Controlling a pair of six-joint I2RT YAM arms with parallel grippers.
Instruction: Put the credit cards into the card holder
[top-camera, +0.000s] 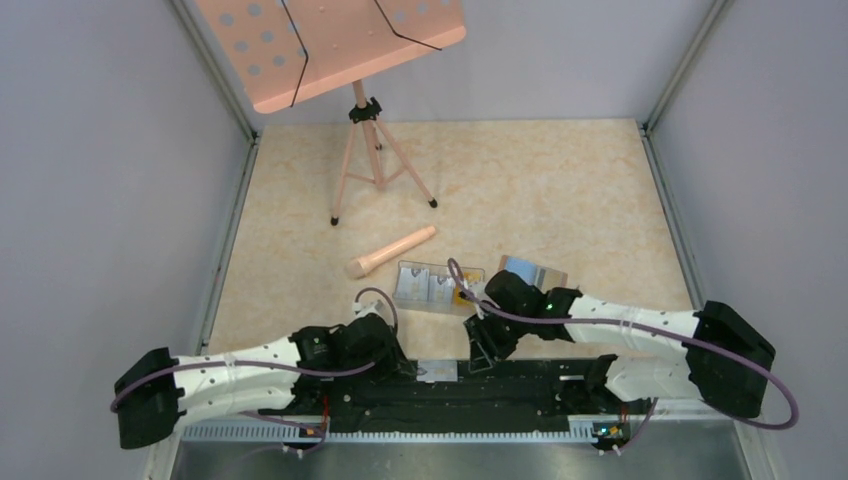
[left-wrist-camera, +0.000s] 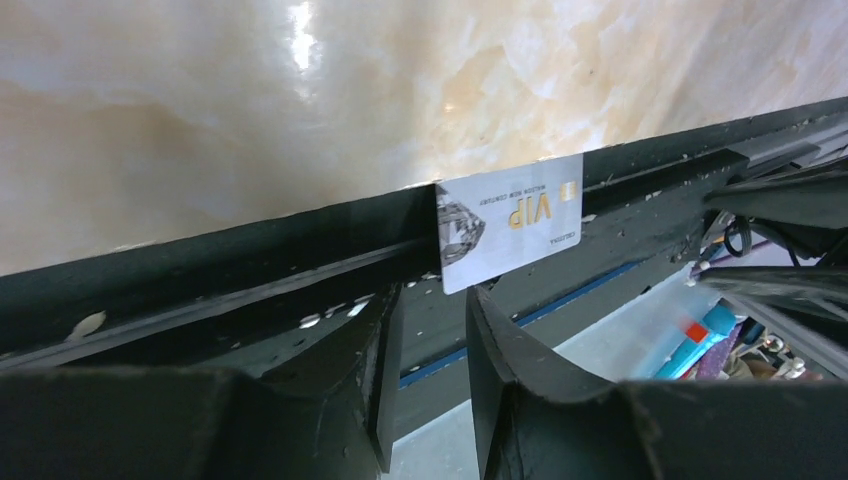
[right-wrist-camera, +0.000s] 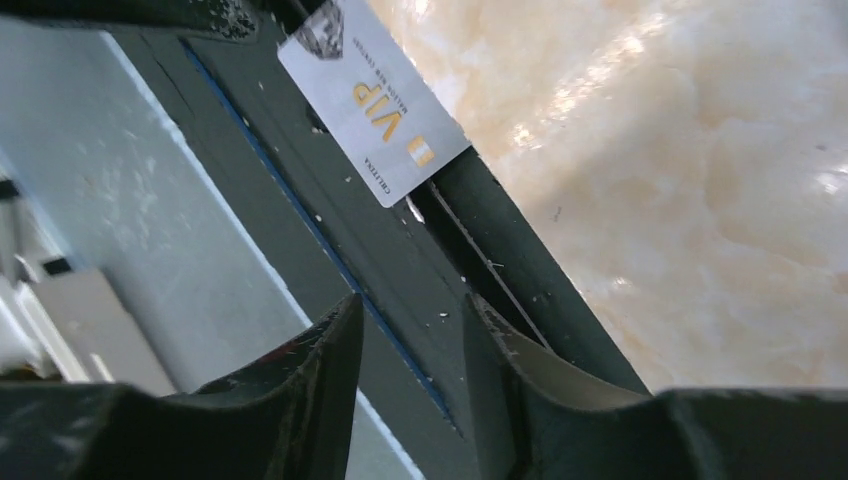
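Observation:
A silver VIP card (top-camera: 437, 370) (left-wrist-camera: 508, 223) (right-wrist-camera: 372, 100) rests at the table's front edge, on the dark rail. My left gripper (top-camera: 400, 366) is part open just left of the card, empty between its fingers. My right gripper (top-camera: 482, 350) is part open to the card's right, also empty. Behind them a clear tray (top-camera: 418, 306) holds several white and yellow cards. A tan card holder (top-camera: 557, 276) with blue lies right of the tray, partly behind my right arm.
A pink microphone (top-camera: 390, 250) lies left of the tray. A pink music stand (top-camera: 370, 150) stands at the back. The back right of the table (top-camera: 560, 180) is clear. A dark rail (top-camera: 520, 405) runs along the front.

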